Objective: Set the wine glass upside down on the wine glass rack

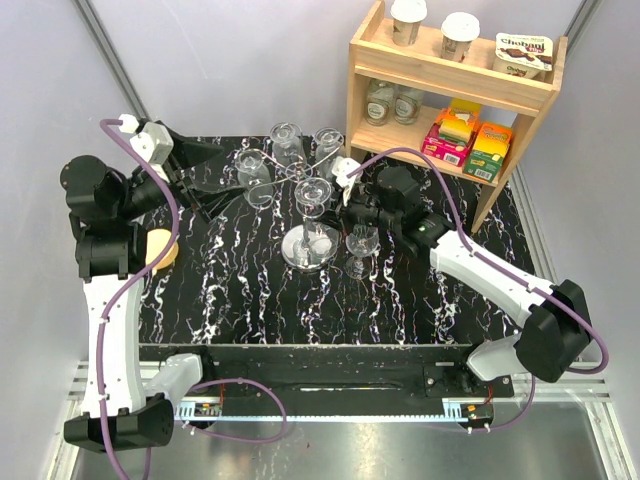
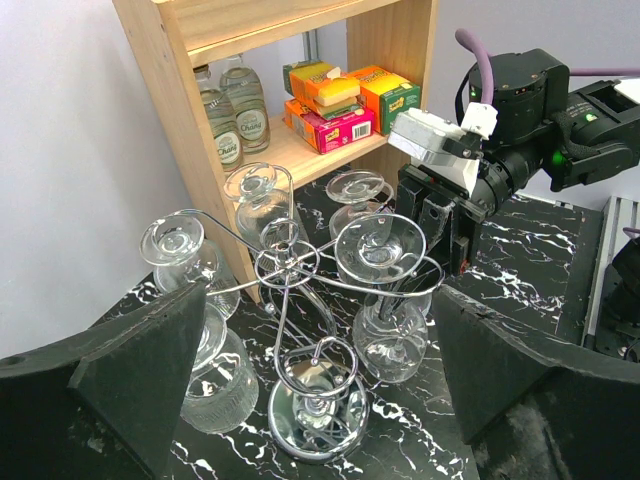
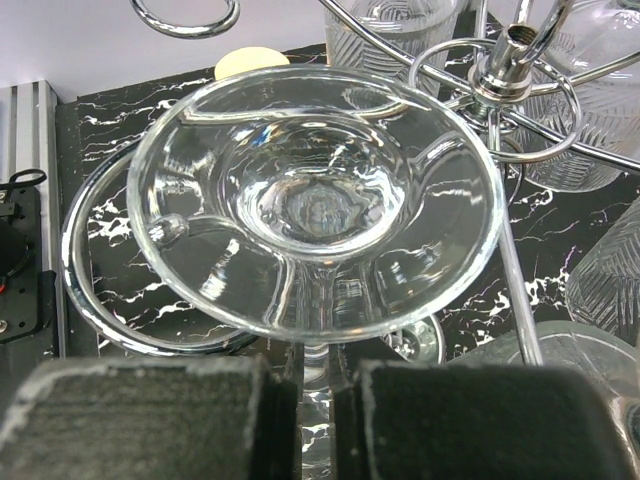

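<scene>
A clear wine glass (image 3: 320, 215) is upside down, its wide foot uppermost, with my right gripper shut on its stem. In the left wrist view that foot (image 2: 380, 248) overlaps a wire ring of the chrome rack (image 2: 285, 268); I cannot tell whether it rests on the wire. Its bowl (image 2: 390, 345) hangs below. The rack's round base (image 1: 309, 246) stands on the table. To the rack's left, my left gripper (image 1: 218, 178) is open and empty, its fingers (image 2: 100, 390) framing the rack in its own view.
Other glasses (image 1: 285, 150) hang around the rack's back and left. An upright glass (image 1: 361, 245) stands close to the right gripper. A wooden shelf (image 1: 455, 75) with cups, bottles and boxes rises behind. The marble table's front is clear.
</scene>
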